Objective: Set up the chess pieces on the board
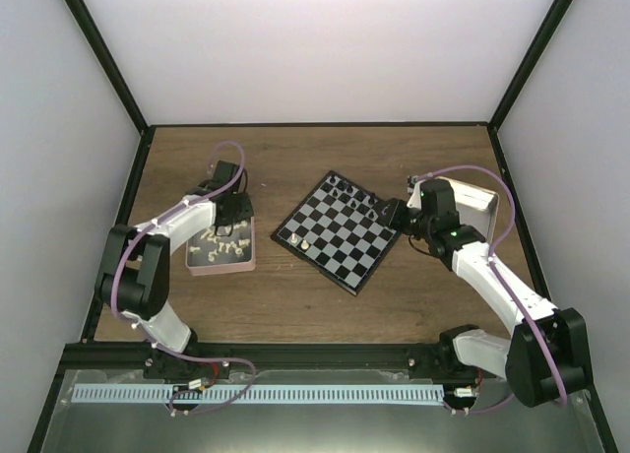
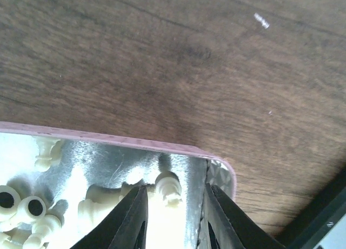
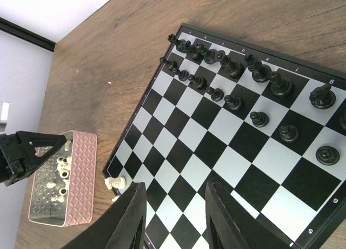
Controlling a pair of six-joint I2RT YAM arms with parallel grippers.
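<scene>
The chessboard (image 1: pixel 335 256) holds black pieces along its far side and two white pieces (image 3: pixel 115 183) at a near corner. My left gripper is open over the pink box (image 2: pixel 108 135) of white pieces, its fingers either side of an upright white piece (image 2: pixel 167 187) in the box's corner; whether they touch it is unclear. My right gripper hangs open above the board, nothing between its fingers.
A pale container (image 1: pixel 475 209) stands at the right, behind the right arm. The wooden table (image 1: pixel 295 315) is clear in front of the board and at the back between the box and board.
</scene>
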